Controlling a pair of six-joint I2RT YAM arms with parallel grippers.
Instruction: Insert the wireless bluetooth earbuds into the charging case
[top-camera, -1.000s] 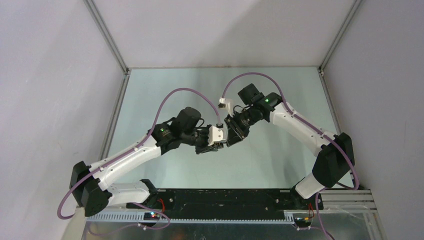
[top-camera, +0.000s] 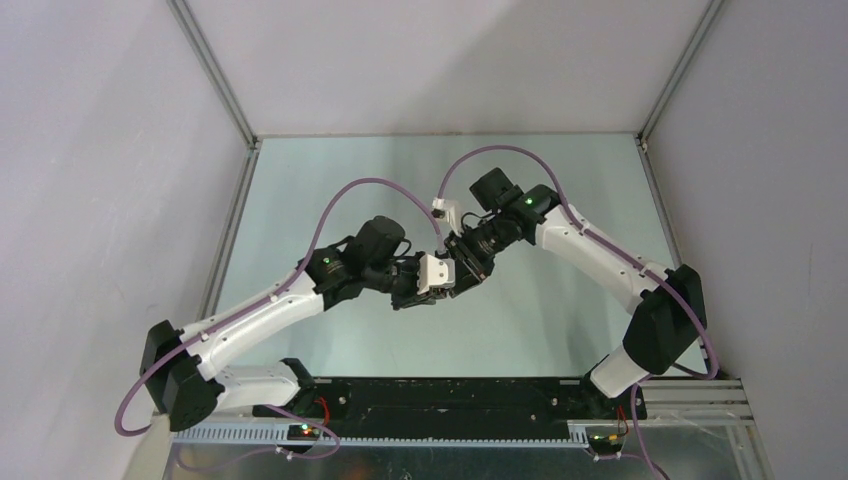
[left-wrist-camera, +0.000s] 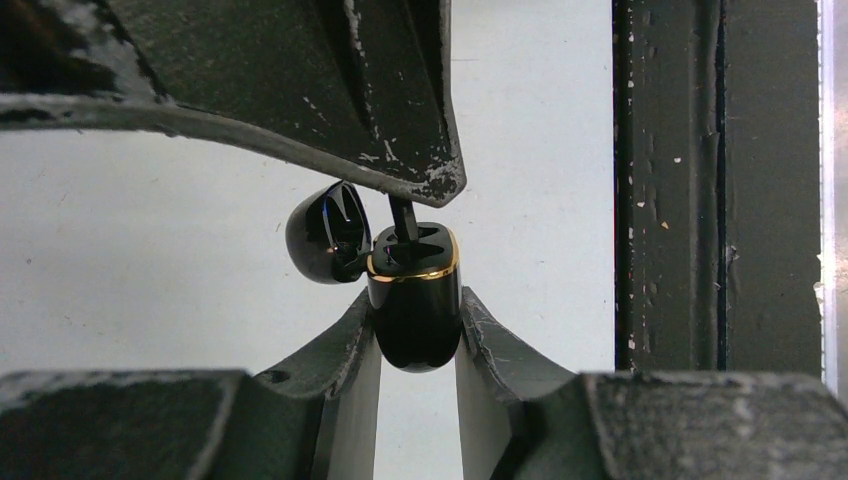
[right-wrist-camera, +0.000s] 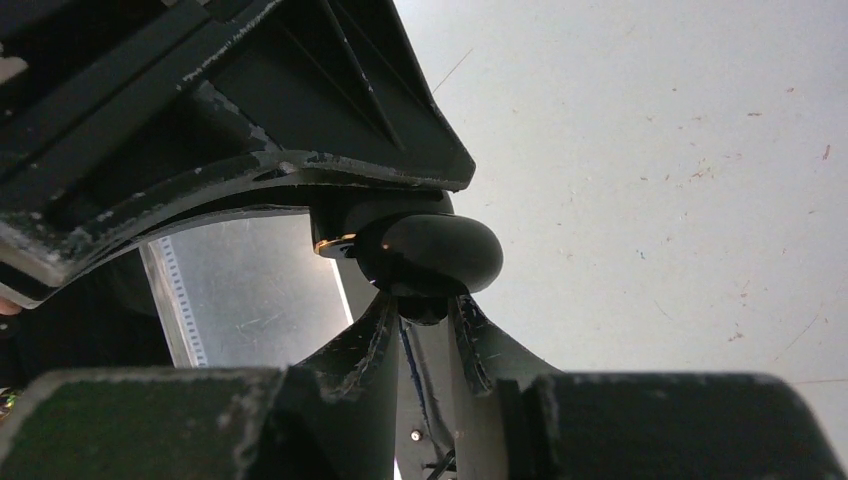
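Note:
Both grippers meet above the middle of the table, left gripper and right gripper. In the left wrist view, my left gripper is shut on the black charging case with gold trim, its lid swung open to the side. A dark stem reaches into the case's top from under the other gripper's housing. In the right wrist view, my right gripper is shut on a small dark piece, apparently an earbud, mostly hidden behind the rounded black lid. Whether it is seated cannot be seen.
The pale table is otherwise clear. Walls and rails bound it at the back and sides, and a dark strip runs along the front edge.
My right arm has moved slightly left over the last second, closer to the left gripper. The left arm shows very little movement.

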